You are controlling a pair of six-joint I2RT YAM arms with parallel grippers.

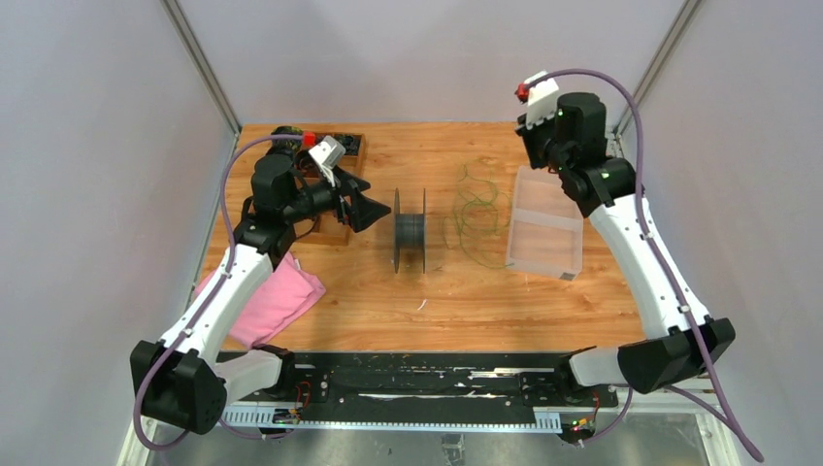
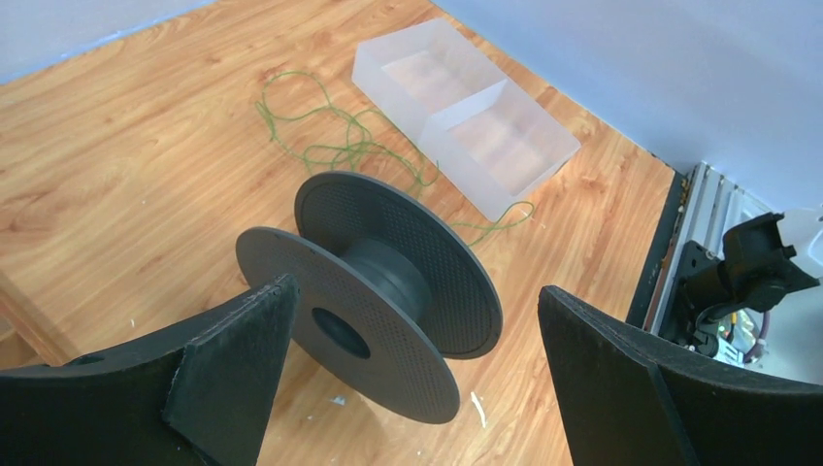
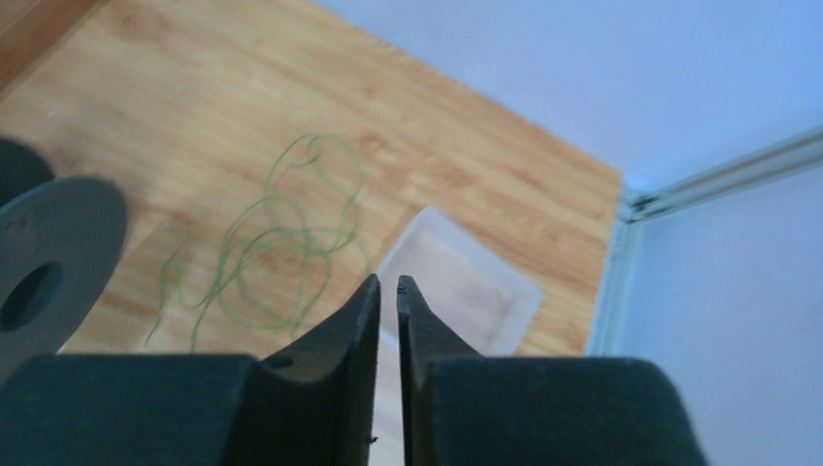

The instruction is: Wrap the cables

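Observation:
A thin green cable [image 1: 477,216] lies in loose loops on the table, between the dark grey spool [image 1: 410,230] and the clear bin; it also shows in the left wrist view [image 2: 354,153] and, blurred, in the right. The spool stands on its flanges with a bare-looking dark core [image 2: 388,272]. My left gripper [image 1: 374,212] is open just left of the spool, its fingers spread wide and empty. High above the bin's far end is my right gripper [image 1: 531,146]. Only a narrow gap parts its fingers [image 3: 361,340], and nothing shows between them.
The two-part clear bin [image 1: 546,220] sits on the right. Behind the left arm stands a wooden organiser [image 1: 335,231] with dark coils. A pink cloth [image 1: 277,303] lies front left. The front middle of the table is mostly clear, with a few white scraps.

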